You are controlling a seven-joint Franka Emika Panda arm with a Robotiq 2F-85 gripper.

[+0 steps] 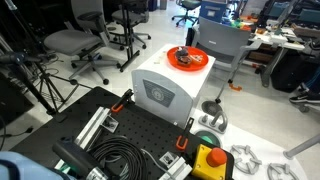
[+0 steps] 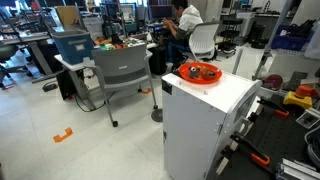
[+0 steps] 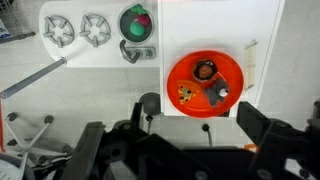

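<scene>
My gripper is open at the bottom of the wrist view, its dark fingers wide apart and nothing held between them. Ahead of it lies a red plate [image 3: 178, 73] on a white surface. On the plate are a round brown item [image 3: 205, 70], a pizza-like slice [image 3: 186, 92] and a dark grey item [image 3: 216, 92], along with small pieces. Exterior view 1 has the same plate [image 1: 200, 65] on top of the white cabinet [image 1: 160, 91]; exterior view 2 shows it from the side. The gripper itself is hidden from both exterior views.
A toy sink [image 3: 149, 53] holds green and red items, beside toy burners [image 3: 96, 30]. Near the front of exterior view 1 stands a yellow and orange object [image 1: 212, 160]. Coiled black cable [image 1: 118, 158] lies at left, and a grey chair [image 2: 122, 72] stands behind the cabinet.
</scene>
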